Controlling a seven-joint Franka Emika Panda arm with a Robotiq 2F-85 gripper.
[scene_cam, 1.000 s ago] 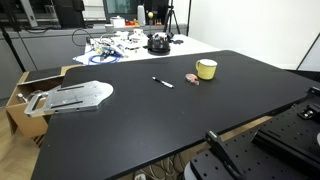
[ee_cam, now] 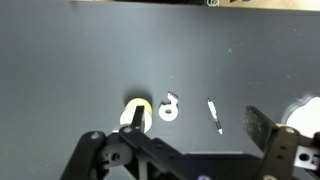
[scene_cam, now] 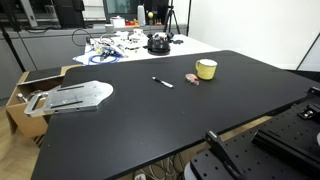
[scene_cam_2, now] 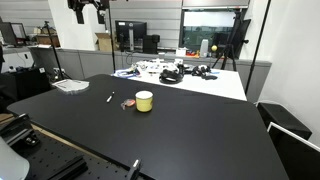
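In the wrist view my gripper hangs over the dark table with its two black fingers wide apart. It is open and grips nothing. A yellow cup stands upright on the table; the wrist view shows the cup from above. Close beside it lies a small pinkish object, its exact shape unclear. A thin, pen-like item lies a little apart from these two. Toward one side of the table rests a flat, pale, plate-like piece, partly cut off in the wrist view.
Bare table surface spreads across the front. A wooden box stands beyond the table's left edge in exterior view 1. Behind, cables and equipment clutter a white surface. Black hardware fills the lower right corner there.
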